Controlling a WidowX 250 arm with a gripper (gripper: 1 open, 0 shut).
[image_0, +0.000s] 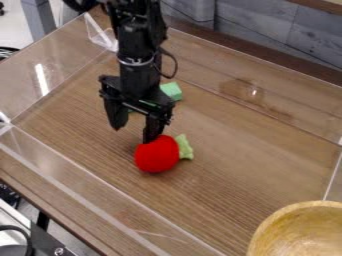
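Observation:
My black arm stands at the middle of the table, its open gripper (135, 119) low, just above and left of a red round object (156, 154). A small pale green piece (185, 148) touches the red object's right side. Behind the arm, to the right, lies a green block (171, 90), partly hidden.
A yellow bowl (295, 236) sits at the front right corner. The wooden table (254, 130) is otherwise clear on the right and at the left. A grey panelled wall rises at the back.

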